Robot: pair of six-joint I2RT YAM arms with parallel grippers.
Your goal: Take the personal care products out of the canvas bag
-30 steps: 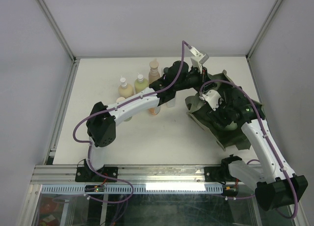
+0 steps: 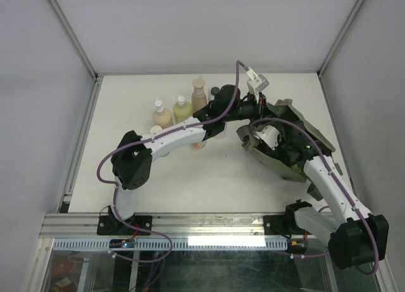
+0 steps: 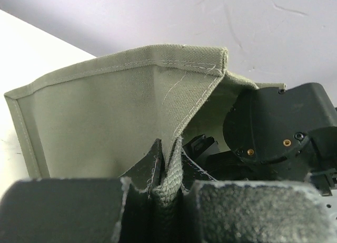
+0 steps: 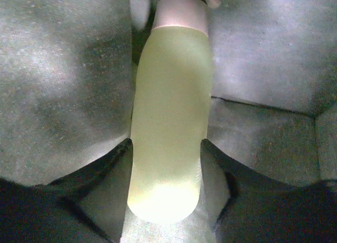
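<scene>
The olive canvas bag stands open at the right of the table. My left gripper is shut on the upper edge of its wall, with a fold of the canvas pinched between the fingers. Down inside the bag, my right gripper is shut on a pale green bottle, one finger on each side near its lower end. The bottle's pink collar points away from the fingers. From above, the bag walls and the right arm hide this bottle.
Several bottles stand left of the bag, among them a tan one, a yellow-green one and a brown one. My left arm passes in front of them. The table's front middle is clear.
My right gripper has shifted down. The bag's front and right walls have changed shape, covering the green bottle seen inside earlier. My left gripper has dipped slightly.
</scene>
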